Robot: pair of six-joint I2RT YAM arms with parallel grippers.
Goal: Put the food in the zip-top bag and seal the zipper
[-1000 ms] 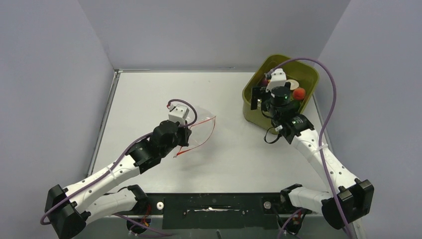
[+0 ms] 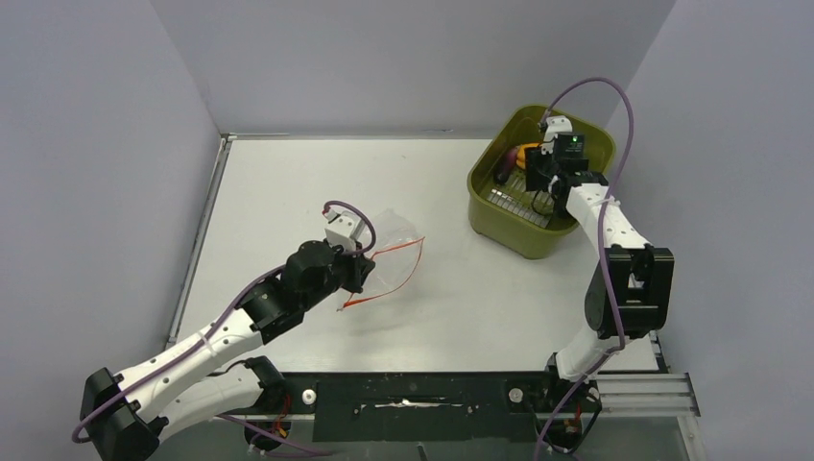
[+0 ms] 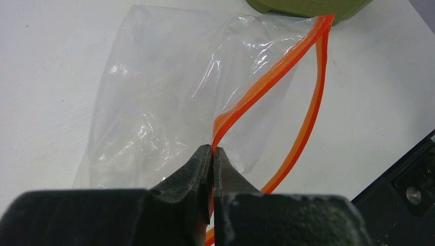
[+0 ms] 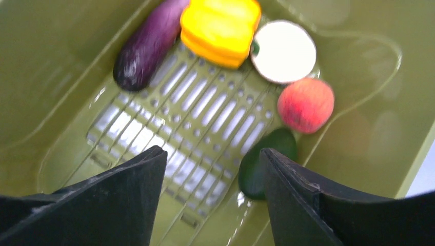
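A clear bag (image 3: pixel 159 87) with an orange zip edge (image 3: pixel 272 72) is held up over the table, its mouth spread apart on the right. My left gripper is shut on one side of that zip edge. In the right wrist view, my right gripper is open inside the green bin (image 4: pixel 46 61), nothing between its fingers. Below it lie an eggplant (image 4: pixel 149 46), a yellow pepper (image 4: pixel 220 25), a white round item (image 4: pixel 284 51), a peach-coloured fruit (image 4: pixel 306 105) and a dark green avocado-like item (image 4: pixel 267 159), partly behind the right finger.
The green bin's tall walls (image 2: pixel 504 226) surround my right gripper at the table's back right. The white tabletop (image 2: pixel 278 182) is bare around the bag. Grey side walls (image 2: pixel 739 192) bound the area.
The right arm has moved back and deeper over the bin, its gripper now covering the fruit on the right side. The left arm and the bag have shifted only slightly.
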